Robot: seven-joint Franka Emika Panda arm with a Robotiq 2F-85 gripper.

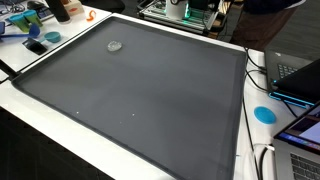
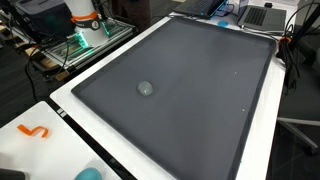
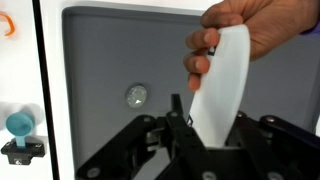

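Observation:
In the wrist view, a person's hand [image 3: 262,22] reaches in from the upper right and holds a long white object [image 3: 226,80]. Its lower end lies at my gripper, between the black fingers. Whether the fingers press on it does not show. A small round clear or silvery item [image 3: 136,95] lies on the grey tray [image 3: 100,60]; exterior view 2 shows this round item [image 2: 145,88] too. Neither exterior view shows the gripper.
An orange piece [image 2: 33,132] and a teal round thing [image 2: 88,174] are on the white table beside the tray. A laptop [image 1: 298,160] and a blue disc [image 1: 265,115] sit at the right. Most of the tray [image 1: 150,110] is bare.

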